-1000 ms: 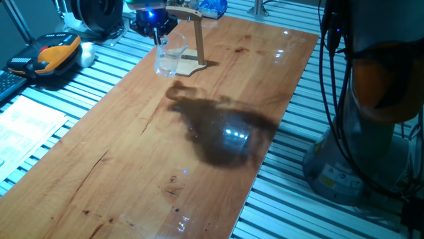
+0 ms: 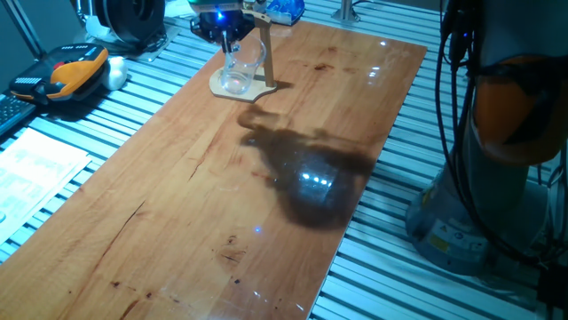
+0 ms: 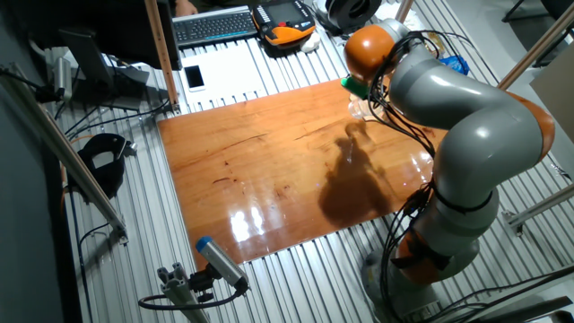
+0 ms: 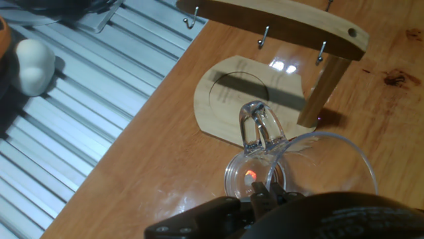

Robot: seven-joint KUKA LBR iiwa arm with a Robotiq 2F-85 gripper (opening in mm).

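Observation:
A clear mug (image 2: pixel 246 64) hangs tilted above the table at the wooden rack, with my gripper (image 2: pixel 227 44) shut on it. In the wrist view, the dark fingertips of the gripper meet at the mug's wall, and the mug's handle (image 4: pixel 245 133) points toward the rack. The rack has a round-marked base (image 4: pixel 215 109), a post (image 4: pixel 324 93) and a top bar (image 4: pixel 285 25) with several metal hooks. The mug is apart from the hooks. From the second exterior view, the arm hides most of the gripper, and only part of the mug (image 3: pixel 360 109) shows.
The wooden tabletop (image 2: pixel 177 213) is otherwise bare, with the arm's shadow across it. Past its left edge lie an orange and black device (image 2: pixel 67 76), a white object (image 4: pixel 33 66) and papers (image 2: pixel 40 173). A blue item (image 2: pixel 286 11) sits behind the rack.
The gripper has carried the mug rightward in the first exterior view. The mug now overlaps the rack's base and post there more than before; the rack has stayed put.

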